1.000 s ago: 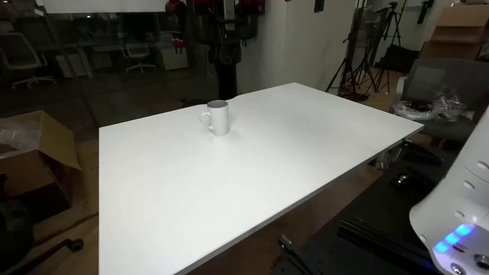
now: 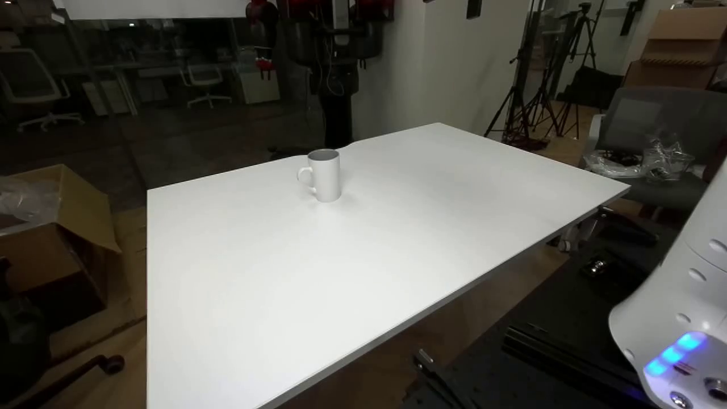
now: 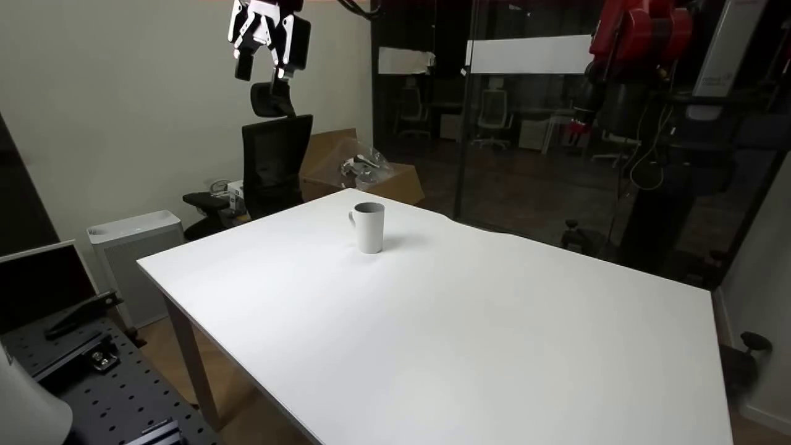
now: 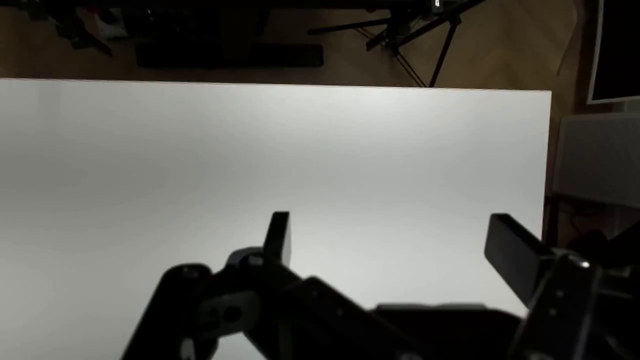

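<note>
A white mug (image 2: 328, 178) with a grey inside stands upright on the white table (image 2: 286, 272), its handle toward the left in exterior view 1. The same mug (image 3: 369, 229) shows left of the middle in exterior view 2. High above the table's level, at the top of that view, hangs my gripper (image 3: 257, 77). From the wrist, the gripper is open, its two fingers wide apart with only bare tabletop below and between them. No mug appears in the wrist view.
Apart from the mug, the tabletop is clear. Beyond the table are a cardboard box (image 2: 58, 238), a black chair (image 3: 274, 159) and tripods (image 2: 538, 95). A black perforated bench (image 3: 118, 400) carries the arm's base (image 2: 681, 320).
Nothing on the table differs in exterior view 1. The mug and the arm's base stand where they stood.
</note>
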